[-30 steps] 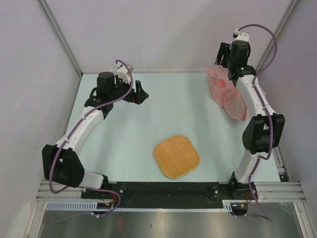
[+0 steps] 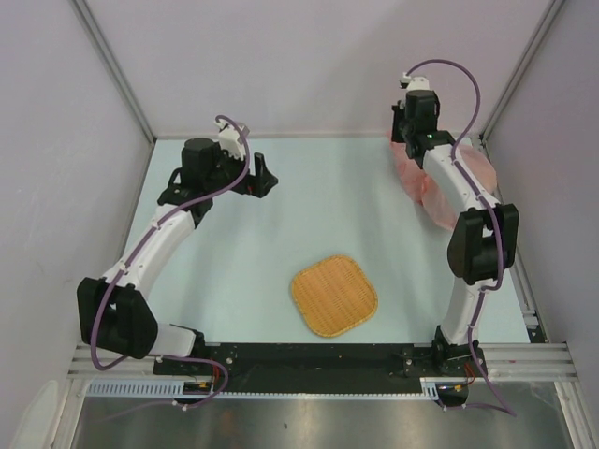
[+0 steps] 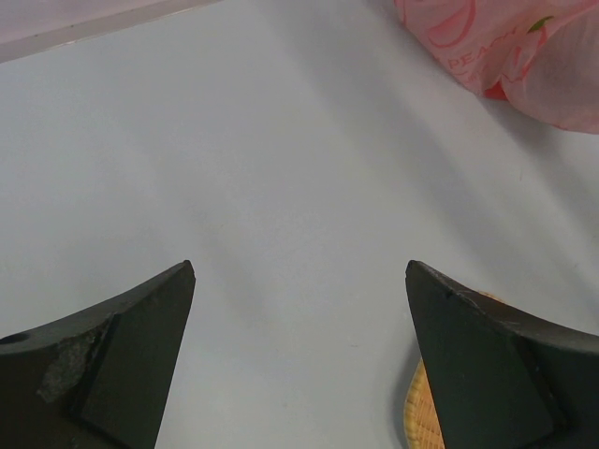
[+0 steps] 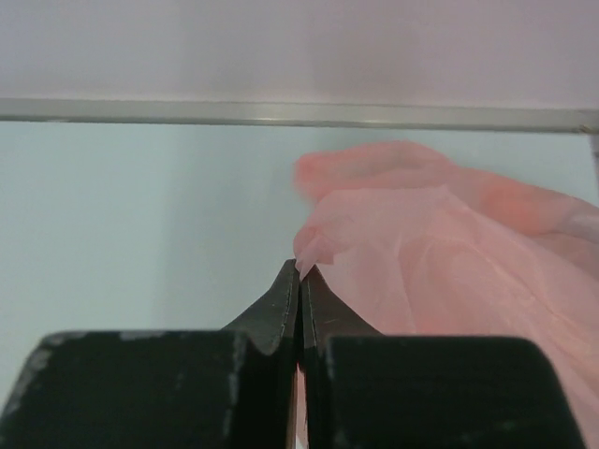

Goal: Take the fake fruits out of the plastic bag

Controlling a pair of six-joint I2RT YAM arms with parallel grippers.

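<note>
The pink plastic bag point(image 2: 432, 196) lies at the back right of the table, partly under my right arm. In the right wrist view, my right gripper is shut on a gathered fold of the bag point(image 4: 412, 224), whose film spreads off to the right. No fruit can be made out; the bag's inside is hidden. Far from it, over the left part of the table, my left gripper point(image 2: 266, 175) stands open and empty. Its fingers point(image 3: 122, 355) are wide apart, with bare table between them and printed bag film point(image 3: 524, 56) at the upper right.
A tan woven mat or tray point(image 2: 334, 296) rests near the front centre. The white table point(image 2: 271, 243) is otherwise clear in the middle and left. Pale walls point(image 2: 281, 65) stand behind and at both sides, the back one close to my right gripper.
My right gripper has come left and closed from open onto the bag's film, bunching it between the fingers. The left arm has barely shifted.
</note>
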